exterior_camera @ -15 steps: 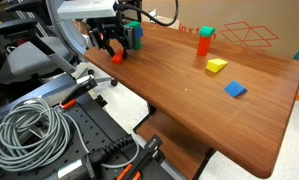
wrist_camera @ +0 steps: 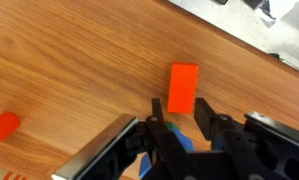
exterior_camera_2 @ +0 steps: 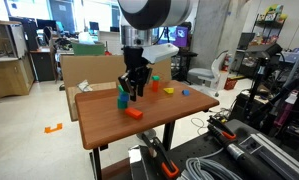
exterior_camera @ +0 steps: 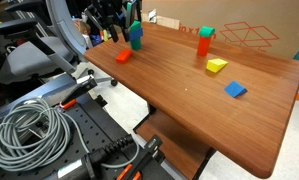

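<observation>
My gripper is low over the table's left end in the wrist view, its fingers close together. A blue block (wrist_camera: 176,150) with a bit of green shows between its fingers, which hide much of it, so the exact contact is hard to see. Just beyond the fingertips lies an oblong orange-red block (wrist_camera: 184,86), flat on the wood. That orange-red block (exterior_camera: 124,56) rests near the table's front edge. Green and blue blocks (exterior_camera: 136,35) stand close behind it, beside the dark gripper parts. Exterior view 2 also has the orange-red block (exterior_camera_2: 134,113) lying on the table.
A red block with a green top (exterior_camera: 205,43) stands along the table's back side. Yellow (exterior_camera: 217,65) and blue (exterior_camera: 235,89) pieces lie farther right. Bare wood (exterior_camera: 179,75) stretches between. An orange thing (exterior_camera_2: 54,128) lies on the floor.
The gripper has risen away from its low place by the orange-red block, which now shows more fully and slightly farther right. The pieces on the table's right have not moved.
</observation>
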